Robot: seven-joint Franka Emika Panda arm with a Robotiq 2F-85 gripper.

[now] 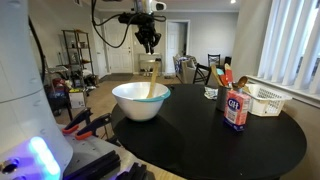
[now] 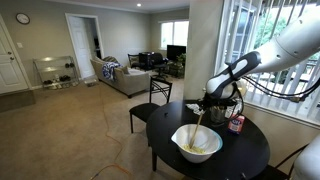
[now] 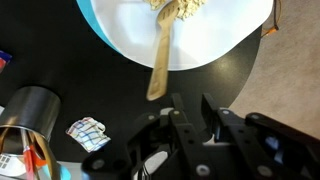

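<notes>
A wooden spoon [image 1: 154, 76] leans in the white bowl [image 1: 133, 104], its handle rising over the rim. The wrist view shows the spoon's handle [image 3: 161, 62] coming out of the bowl [image 3: 215, 48], which holds pale yellow bits [image 3: 196, 8]. Just above the handle's upper end hangs my gripper [image 1: 150, 45], clear of it. Its fingers stand apart with nothing between them; in the wrist view the handle's end lies to the left of the gripper.
A red and blue carton [image 1: 236, 109] stands on the dark round table [image 1: 190, 140]. Farther back are a white basket [image 1: 265, 99] and a metal utensil holder [image 3: 34, 108]. A crumpled wrapper [image 3: 89, 133] lies near the holder. The table's middle is clear.
</notes>
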